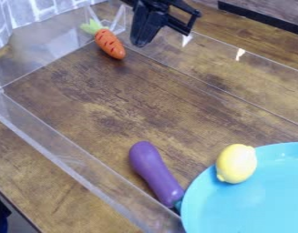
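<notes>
A black gripper [144, 31] hangs at the top centre, above and to the right of an orange toy carrot [109, 44] with a green top, which lies on the wooden surface apart from it. The fingers look shut, with nothing visible between them. Lower down, a purple toy eggplant [154, 168] lies beside a blue plate [261, 205], and a yellow lemon [236, 164] sits on the plate.
Clear plastic walls [66, 159] edge the wooden work area along the left and back. The middle of the wooden surface [138, 109] is bare.
</notes>
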